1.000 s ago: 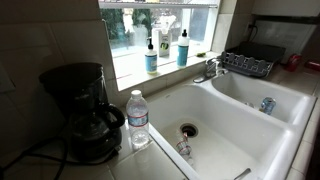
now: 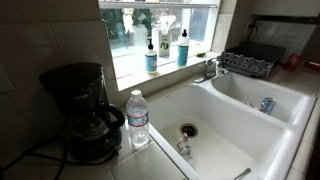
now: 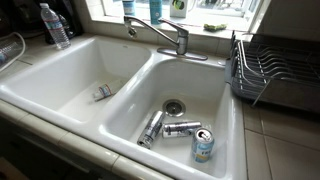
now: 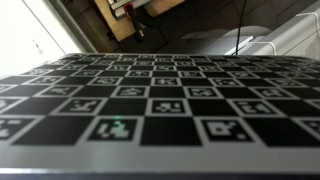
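My gripper shows in none of the views. A checkered board with small square markers (image 4: pixel 165 105) fills most of the wrist view. In exterior view 2, a light-blue can (image 3: pixel 203 146) stands upright in the nearer basin of the white double sink (image 3: pixel 236 120). Two silvery cans, one slanted (image 3: pixel 152 130) and one sideways (image 3: pixel 182 129), lie close to it. A small clear or silvery item (image 3: pixel 102 93) rests in the other basin. On the counter, a clear water bottle (image 2: pixel 138 120) stands upright between the coffee maker (image 2: pixel 92 125) and the sink.
A faucet (image 3: pixel 172 36) rises behind the divider between the basins. One dish rack (image 3: pixel 275 70) occupies the counter beside the sink. Pump bottles, one left (image 2: pixel 151 57) and one right (image 2: pixel 183 50), stand on the windowsill. A dark cord (image 2: pixel 62 160) trails from the coffee maker.
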